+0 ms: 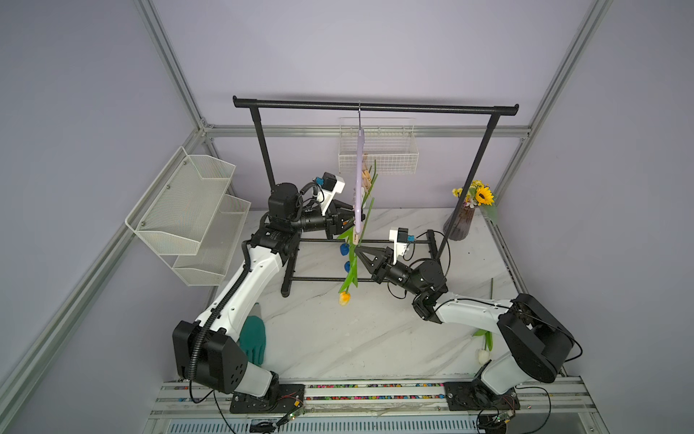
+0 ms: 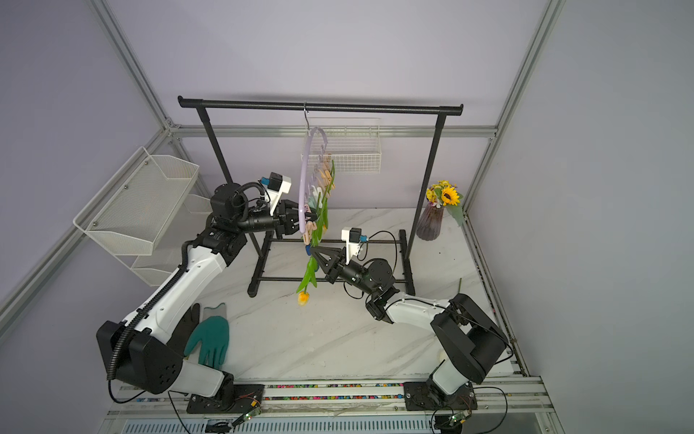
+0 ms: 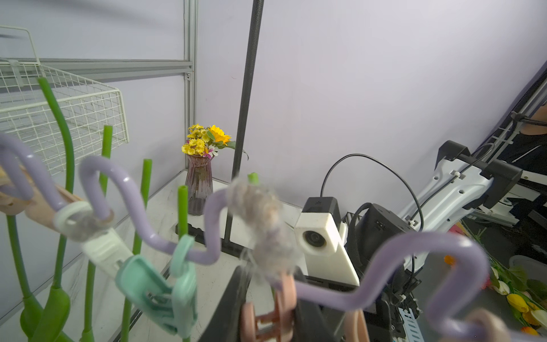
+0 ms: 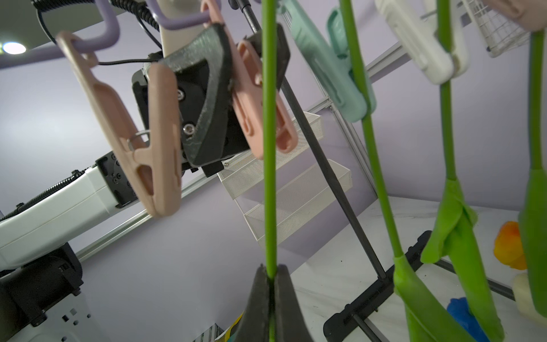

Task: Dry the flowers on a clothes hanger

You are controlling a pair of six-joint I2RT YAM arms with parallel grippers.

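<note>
A lilac hanger (image 1: 359,152) hangs on the black rack with flowers clipped head-down along it, stems (image 3: 104,142) rising between clothespins. My left gripper is shut on a pink clothespin (image 3: 289,302) on the hanger. In the right wrist view that clothespin (image 4: 253,97) sits behind a vertical green stem (image 4: 267,188). My right gripper is below it, shut on that stem. A yellow tulip (image 1: 345,297) hangs beneath. A white tulip (image 1: 483,356) lies at the table's right.
A vase of yellow flowers (image 1: 462,220) stands at back right, near the rack's right post (image 1: 480,152). Teal gloves (image 2: 209,340) lie at front left beside the left arm. Wire baskets (image 1: 184,209) are on the left and back walls. The table's front middle is clear.
</note>
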